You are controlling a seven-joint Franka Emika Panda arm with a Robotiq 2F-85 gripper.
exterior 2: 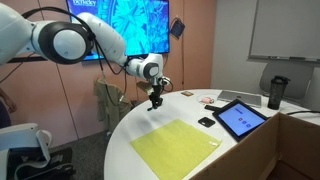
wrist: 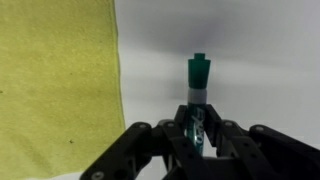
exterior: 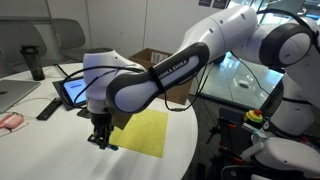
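A slim green, pen-like object with a grey band (wrist: 197,96) stands out against the white table in the wrist view. My gripper is shut on it, with its green end pointing away beyond the fingers. In exterior view 1, the gripper (exterior: 103,140) is over the table's left part, beside the yellow cloth (exterior: 144,132), and a bit of green shows below the fingers. Exterior view 2 has the gripper (exterior 2: 155,101) at the table's far side, past the cloth (exterior 2: 175,148); the held object is too small to make out well there.
A tablet (exterior 2: 240,120) with a lit blue screen, a black phone (exterior 2: 206,122) and a brown box (exterior 2: 262,155) border the cloth. A laptop (exterior: 14,92) lies at the far left. The cloth's top is bare, with open white table around the gripper.
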